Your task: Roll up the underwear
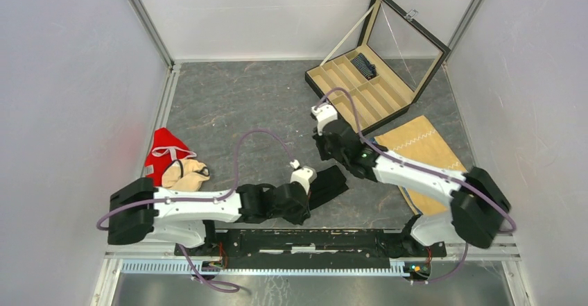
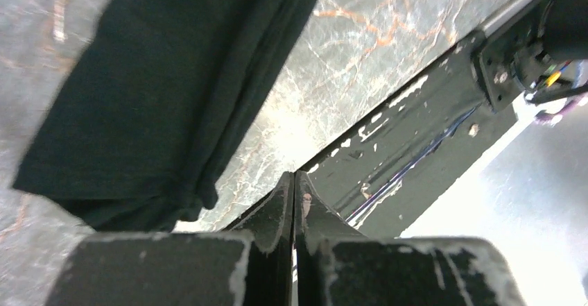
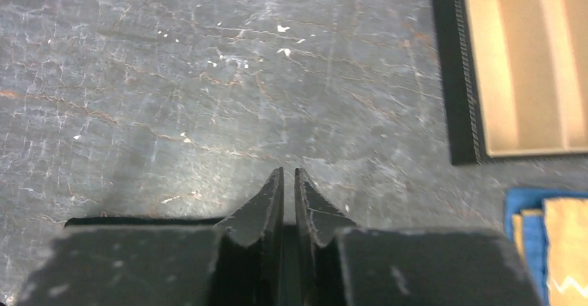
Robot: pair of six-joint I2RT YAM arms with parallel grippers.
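The black underwear (image 1: 327, 187) lies folded flat on the table between the two arms. In the left wrist view, the folded underwear (image 2: 159, 98) fills the upper left, with layered edges along its side. Beside it, my left gripper is shut with nothing showing between its fingertips. My right gripper has its fingertips a narrow gap apart, with bare table visible between them. It hangs past the far edge of the underwear (image 3: 145, 221), most of which its fingers hide in the right wrist view.
An open compartment box (image 1: 326, 84) stands at the back right, a rolled dark patterned item (image 1: 363, 66) inside. Yellow cloth (image 1: 430, 150) lies at the right. Red cloth (image 1: 161, 146) and beige cloth (image 1: 184, 175) lie at the left. The table's back left is clear.
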